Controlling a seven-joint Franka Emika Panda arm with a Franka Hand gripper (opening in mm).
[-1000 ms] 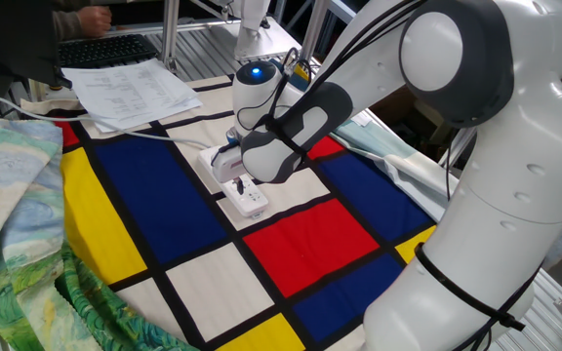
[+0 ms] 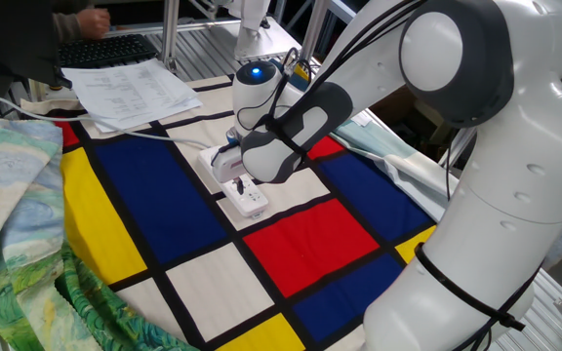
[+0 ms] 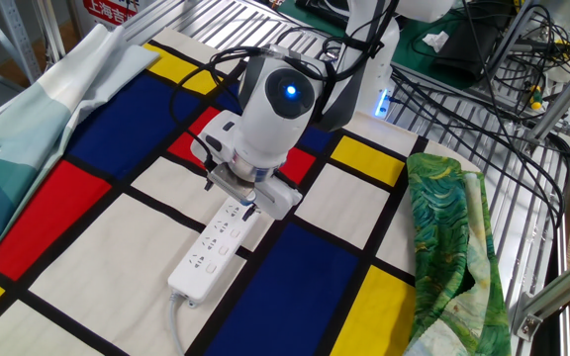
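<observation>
A white power strip (image 3: 208, 255) lies flat on the patterned cloth (image 3: 97, 255), with its row of sockets facing up. Its cable leaves from the end away from the arm. My gripper (image 3: 232, 201) points down over the strip's other end, close above or touching it; which of the two is unclear. In exterior view 1 the near end of the strip (image 2: 251, 206) shows, while the hand covers its middle. Small dark finger parts are visible, but whether the fingers are apart or closed is not clear, and nothing held can be made out.
A green and blue painted cloth (image 2: 20, 205) is bunched at one edge of the table. Opposite it lies a pale teal cloth (image 3: 43, 133). Paper sheets (image 2: 133, 95) and a keyboard (image 2: 108, 51) are at the back, near a person's hand (image 2: 93, 22). Flat cloth surrounds the strip.
</observation>
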